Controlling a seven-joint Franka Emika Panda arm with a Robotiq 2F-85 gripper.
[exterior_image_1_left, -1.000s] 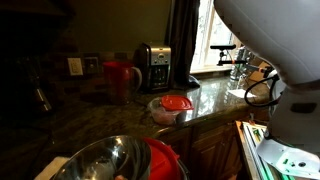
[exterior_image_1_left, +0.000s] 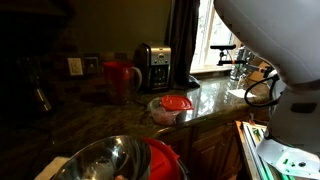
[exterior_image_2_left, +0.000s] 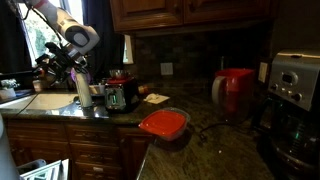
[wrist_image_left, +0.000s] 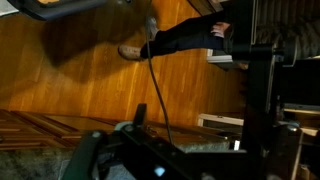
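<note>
Dark parts of my gripper cross the bottom of the wrist view, above a wooden floor. The picture is too dark to show how its fingers stand or whether anything is between them. My pale arm (exterior_image_1_left: 294, 100) fills the right side of exterior view 1. A clear bowl with a red lid (exterior_image_2_left: 164, 123) sits on the dark counter (exterior_image_2_left: 215, 155). Behind it stands a red pitcher (exterior_image_2_left: 233, 92). A metal bowl (exterior_image_1_left: 100, 160) lies near the front of the counter, beside a red container (exterior_image_1_left: 163, 160).
A silver appliance (exterior_image_1_left: 155, 65) stands against the back wall. The same silver appliance (exterior_image_2_left: 292, 82) is at the right of exterior view 2. On the floor, a person's dark-trousered leg (wrist_image_left: 185, 38) shows in the wrist view. Some counter around the lidded bowl is clear.
</note>
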